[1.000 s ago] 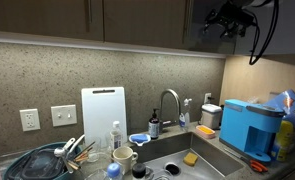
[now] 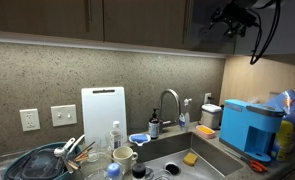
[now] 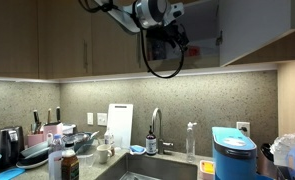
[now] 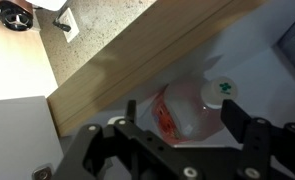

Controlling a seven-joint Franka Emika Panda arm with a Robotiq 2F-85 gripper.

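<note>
Up at the open cabinet (image 3: 200,22), my gripper (image 3: 179,28) reaches over its lower edge, high above the sink. In the wrist view, the gripper stands open, its two dark fingers wide apart. Between and beyond them on the shelf is a pale, translucent container (image 4: 192,106) with a red patch on one side and a small round white top. Whether the fingers touch it cannot be told. Exterior view 1 shows the gripper (image 2: 228,22) only as a dark shape at the open cabinet, the container not visible there.
The cabinet door (image 3: 255,33) hangs open to the right of the arm. The shelf's wooden front edge (image 4: 137,57) runs diagonally past the fingers. Below are the sink (image 2: 200,160), a faucet (image 2: 171,98) and a blue coffee machine (image 2: 249,128).
Over the last second my gripper has shifted slightly to the right in exterior view 1. The counter objects stay where they were.
</note>
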